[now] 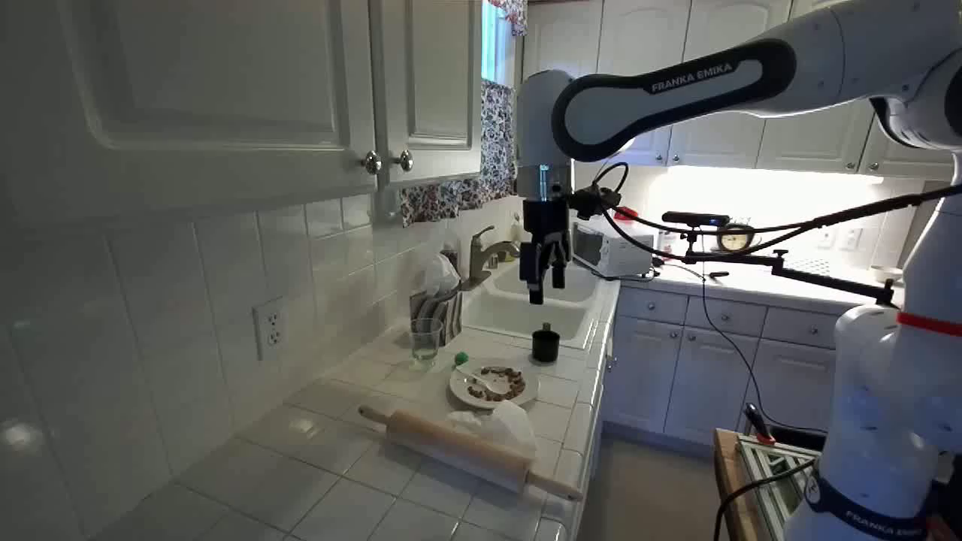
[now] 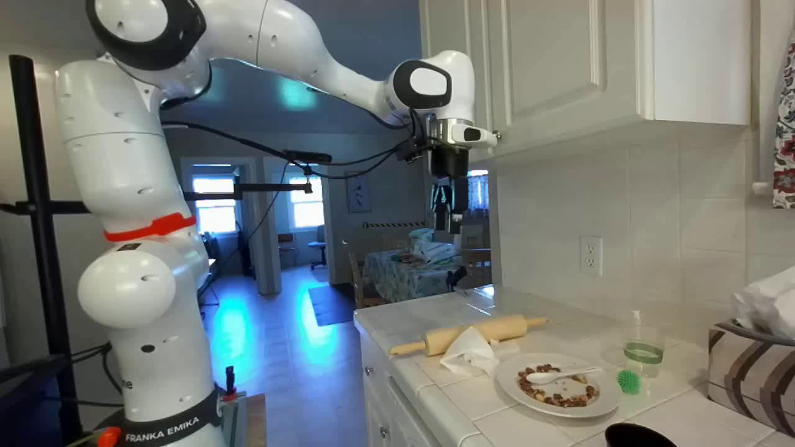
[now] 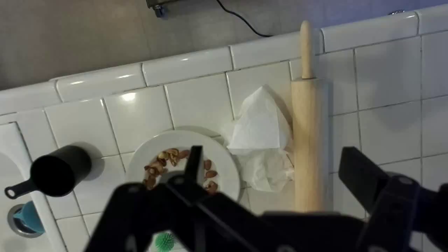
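Observation:
High above the tiled counter, my gripper (image 1: 547,288) points down with its fingers apart and nothing between them. In the wrist view the two fingers (image 3: 194,161) stand wide, with crumpled white paper (image 3: 260,126) and a wooden rolling pin (image 3: 308,147) far below. A white plate (image 2: 507,376) carries nuts (image 2: 570,400) around its middle and a white spoon (image 2: 555,375). Part of that plate is hidden by my gripper in the wrist view. Near the sink stands a black cup with a handle (image 3: 61,170). A small green spiky ball (image 2: 628,381) lies beside the plate.
Behind the plate, close to the wall, are a clear glass (image 1: 425,343) and a striped tissue box (image 2: 749,372). The sink (image 1: 523,311) lies past the black cup. Upper cabinets (image 1: 433,90) overhang the counter. Bare tiles (image 1: 261,460) extend beyond the rolling pin.

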